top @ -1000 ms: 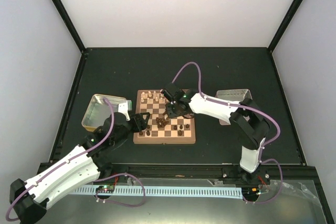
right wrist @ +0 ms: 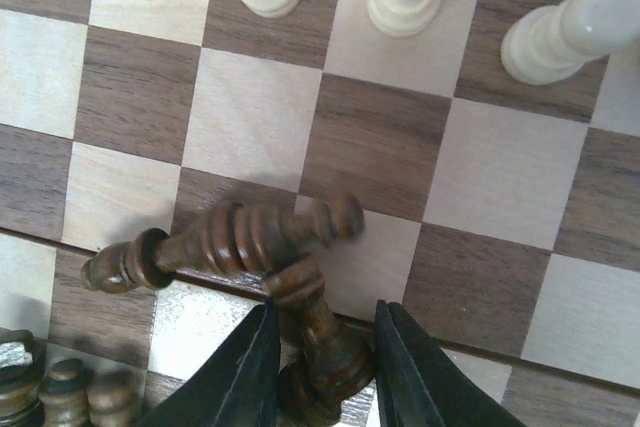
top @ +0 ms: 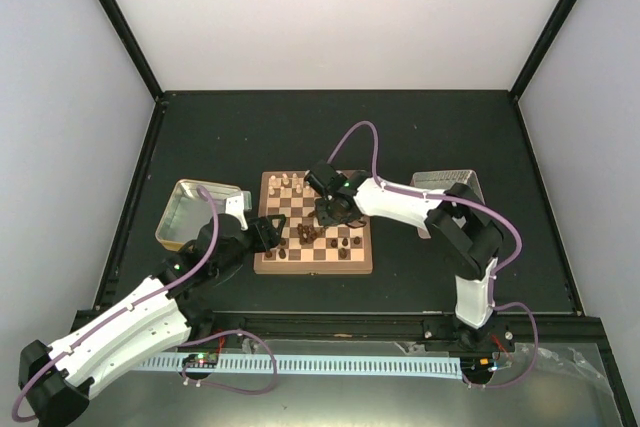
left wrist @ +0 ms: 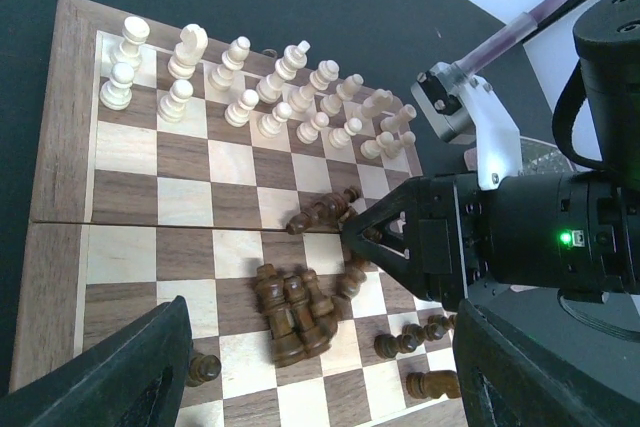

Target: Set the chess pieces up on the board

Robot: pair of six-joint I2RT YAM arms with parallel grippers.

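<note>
The chess board (top: 312, 265) has white pieces standing along its far side (left wrist: 288, 67) and several dark pieces lying in its middle (left wrist: 285, 312). My right gripper is low over two lying dark pieces: one (right wrist: 230, 242) lies across the squares, the other (right wrist: 325, 337) is between the fingers, which are apart; whether they touch it is unclear. My left gripper (top: 275, 227) stands open above the board's left part, its dark fingers wide in the left wrist view, nothing held. A few dark pieces (left wrist: 405, 342) stand on the near side.
A shiny metal tray (top: 180, 217) sits left of the board and a pale basket (top: 450, 179) sits right of it, partly under my right arm. The table behind the board is clear.
My right arm has shifted slightly leftward over the board, its elbow moving left, while the gripper stays over the middle. The left arm has not moved.
</note>
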